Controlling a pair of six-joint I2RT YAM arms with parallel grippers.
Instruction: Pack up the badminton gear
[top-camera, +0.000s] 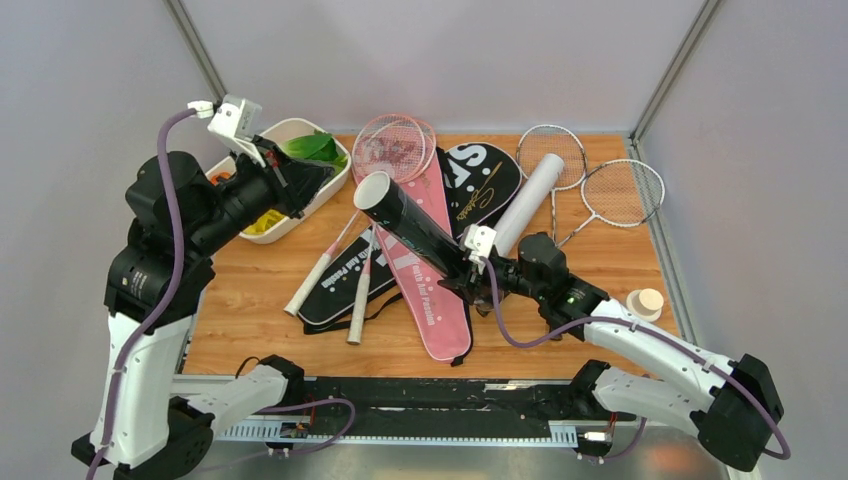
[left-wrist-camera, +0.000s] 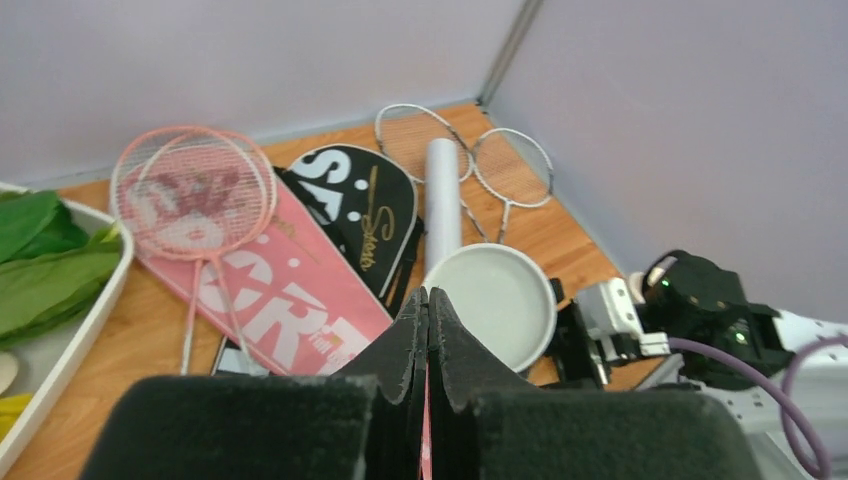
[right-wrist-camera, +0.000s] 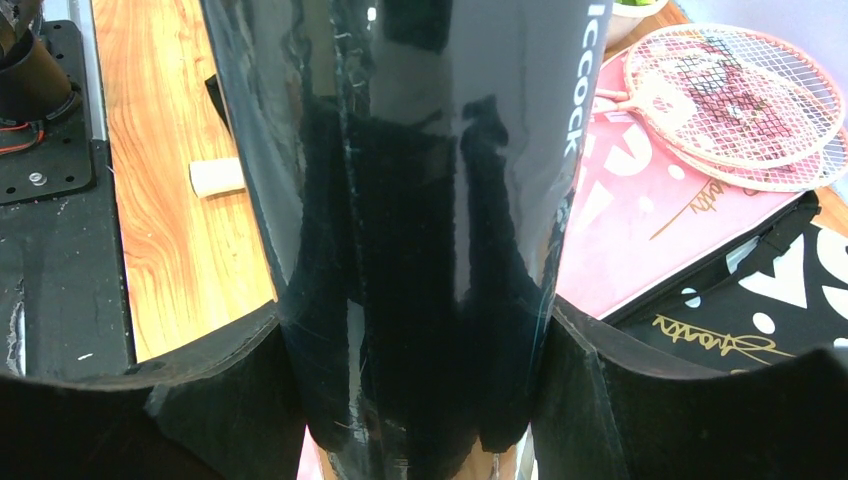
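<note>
A black shuttlecock tube (top-camera: 415, 225) with a white cap (left-wrist-camera: 490, 305) is held tilted above the bags by my right gripper, shut on it. My left gripper is raised left of the cap, shut, nothing between its fingers. Beneath lie a pink bag (top-camera: 430, 310) and black bags (top-camera: 482, 185), with two pink rackets (top-camera: 392, 150) on top. A white roll (top-camera: 530, 200) and two white rackets (top-camera: 620, 192) lie to the right.
A white bin (top-camera: 333, 186) with greens stands at back left. A small beige cylinder (top-camera: 645, 300) is at the right. Bare wood (top-camera: 245, 310) shows at front left.
</note>
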